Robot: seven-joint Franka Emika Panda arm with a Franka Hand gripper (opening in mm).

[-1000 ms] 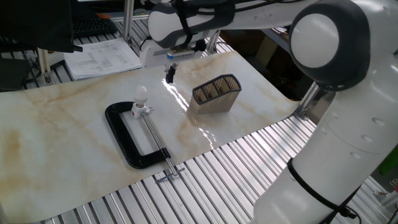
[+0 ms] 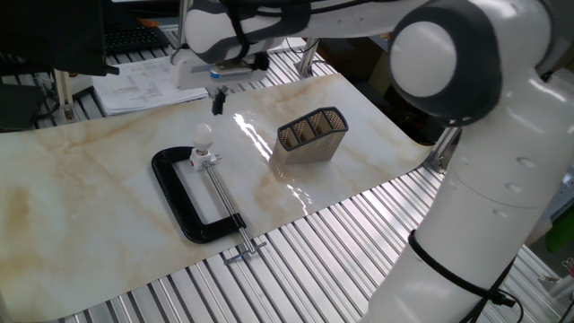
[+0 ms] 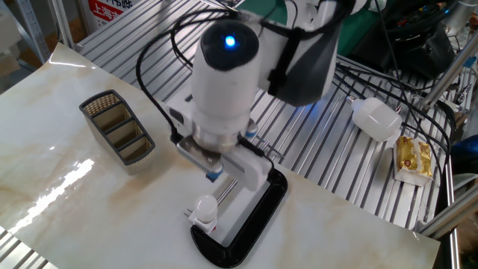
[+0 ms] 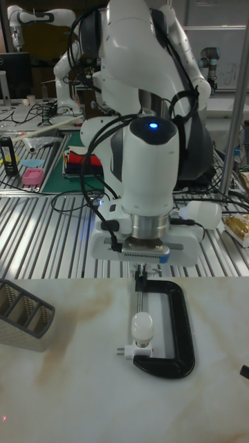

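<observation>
A white light bulb (image 2: pixel 204 136) stands upright in a small white socket (image 2: pixel 199 161) at one end of a black C-clamp (image 2: pixel 172 199) lying on the marbled board. In the third view, the bulb (image 4: pixel 142 328) and the socket (image 4: pixel 140 352), with prongs pointing left, sit nearest the camera. My gripper (image 2: pixel 218 102) hangs above the board, beyond the bulb in the first view and clear of it. Its dark fingertips (image 4: pixel 140 284) are together in the middle of the hand, with nothing showing between them. In the second view the hand hides the fingertips.
A beige mesh organizer (image 2: pixel 309 142) with several compartments stands on the board (image 2: pixel 81 215). Another white bulb (image 3: pixel 376 119) and a gold-lined box (image 3: pixel 412 161) lie on the slatted table. Papers (image 2: pixel 143 85) lie behind the board. Much of the board is bare.
In the first view, my gripper has moved left and slightly up, away from the organizer side toward above the bulb. The bulb, clamp and organizer have stayed put.
</observation>
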